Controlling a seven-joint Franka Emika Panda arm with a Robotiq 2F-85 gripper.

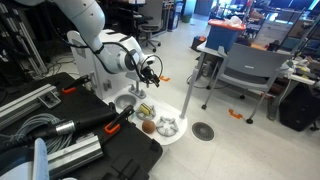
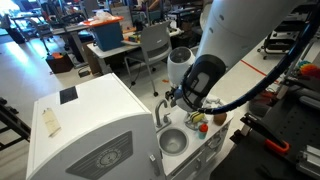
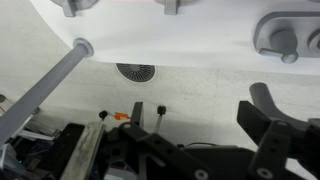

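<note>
My gripper [image 1: 150, 72] hangs above the back of a small white sink counter, with nothing visible between its fingers. In the wrist view the gripper has its two fingers wide apart at the lower left and right. On the counter are a round sink basin [image 2: 173, 142] and a grey faucet [image 2: 158, 110]. Beside them lie a yellow item [image 1: 147, 108], a small red item [image 2: 203, 128], a round brown item [image 1: 149, 127] and two pale grey burner grates [image 1: 168, 127]. What these items are is too small to tell.
A grey chair [image 1: 250, 70] and a white-topped table [image 1: 224, 37] with a blue bin on it stand beyond the counter. Dark work surfaces with a red-handled clamp [image 1: 120, 118] crowd the near side. A round drain [image 1: 203, 131] lies in open floor to the right.
</note>
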